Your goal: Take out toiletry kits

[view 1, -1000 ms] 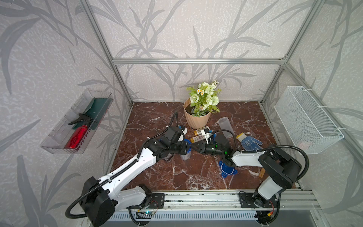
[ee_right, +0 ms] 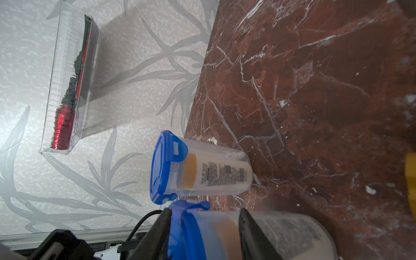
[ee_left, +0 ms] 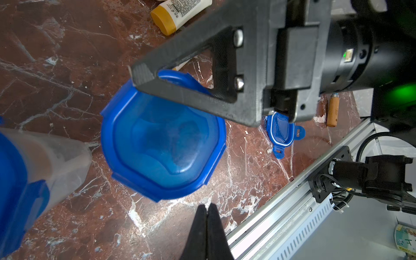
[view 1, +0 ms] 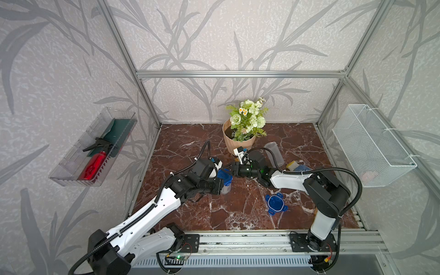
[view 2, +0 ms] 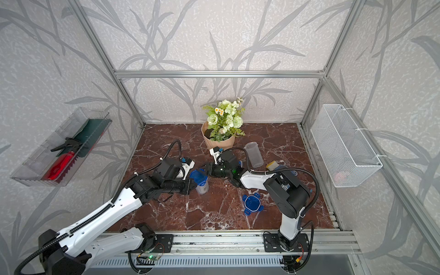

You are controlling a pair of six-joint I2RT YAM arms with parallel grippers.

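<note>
A clear container with a blue lid [view 1: 224, 176] stands mid-table between my two grippers. In the left wrist view its blue lid [ee_left: 164, 138] lies under a finger of my right gripper, near the far rim. The right gripper is open, its fingers apart with the container's blue rim [ee_right: 192, 234] in line between them; whether they touch it cannot be told. My left gripper is shut beside the container, nothing visible between its tips. A second blue-lidded container [ee_right: 216, 171] with a labelled bottle inside stands alongside.
A loose blue lid [view 1: 276, 203] lies on the right. An empty clear container [view 1: 274, 153] lies behind the right arm, near the flower pot [view 1: 233, 145]. A yellow-capped tube [ee_left: 179, 13] lies close by. A white mesh basket [view 1: 375, 146] hangs on the right wall.
My left arm has drawn back to the left, exposing more of the blue lid. The right gripper has moved left and toward the back, up to the lid; its arm now covers the bottles.
</note>
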